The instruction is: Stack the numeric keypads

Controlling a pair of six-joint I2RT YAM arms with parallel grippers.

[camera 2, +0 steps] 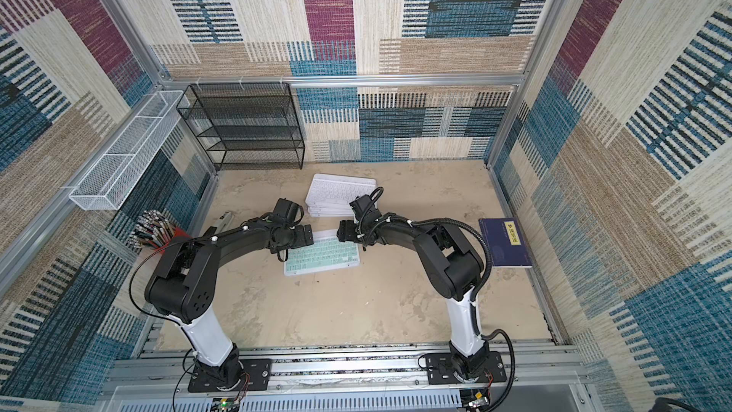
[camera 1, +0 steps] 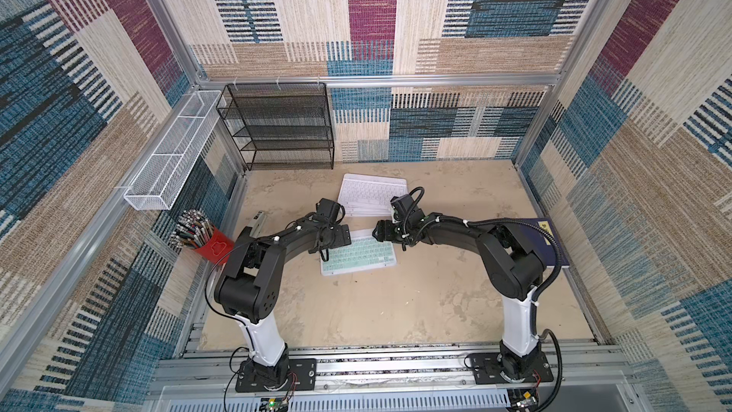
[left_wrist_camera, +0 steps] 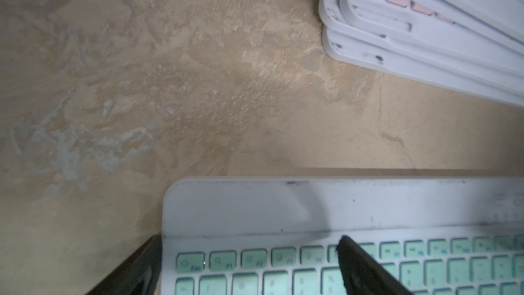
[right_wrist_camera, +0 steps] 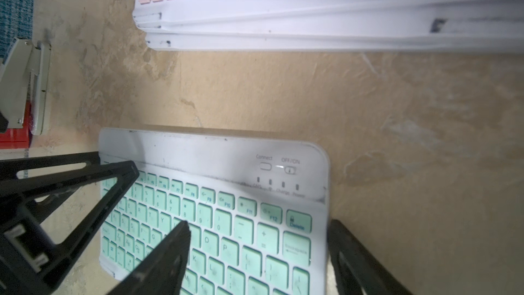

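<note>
A white keyboard with mint-green keys [camera 1: 358, 258] lies flat mid-table. Behind it rests a stack of white keyboards [camera 1: 372, 190], pink keys showing between its layers. Over the green keyboard's left end, my left gripper stands open, one finger beside the left edge and the other above the keys. My right gripper straddles the right edge, with a gap between its fingers; the outer finger [right_wrist_camera: 354, 262] is right by that edge, though contact is hard to tell. Both fingertips are blurred in the wrist views.
A red cup of pens [camera 1: 212, 247] and a stapler [right_wrist_camera: 21, 82] are at the left. A dark blue book [camera 2: 503, 248] lies at the right edge. Black mesh shelves [camera 1: 278, 126] stand at the back left. The front of the table is clear.
</note>
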